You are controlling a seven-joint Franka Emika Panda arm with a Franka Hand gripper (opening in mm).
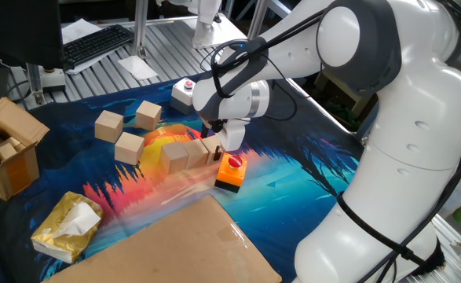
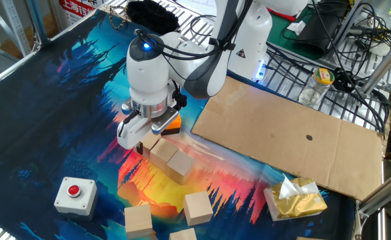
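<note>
Three plain wooden blocks stand in a touching row on the colourful mat. The left block, middle block and end block run toward my gripper. The gripper is low over the end block, with one dark fingertip against or close beside its side. In the second exterior view, the gripper partly covers this end block. The other finger is hidden, so whether the fingers press on the block cannot be told.
An orange box with a red button stands close beside the gripper. Three loose blocks lie farther left. A white button box, tissue pack, cardboard sheet and open carton surround them.
</note>
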